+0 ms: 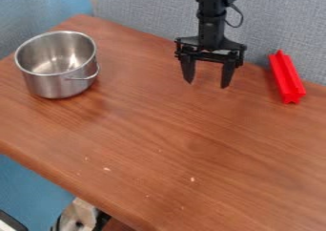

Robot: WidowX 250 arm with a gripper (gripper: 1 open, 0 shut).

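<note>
My black gripper [207,74] hangs over the back middle of the wooden table, its two fingers apart with nothing visible between them. A steel pot [56,78] with wire handles stands at the left, well away from the gripper. To the gripper's right, near the back edge, lies a red elongated object [287,78].
The front and middle of the table [192,154] are bare apart from small pale flecks. A grey padded wall [147,8] runs behind it. At the lower left, past the table's edge, are a blue surface and some partly visible gear.
</note>
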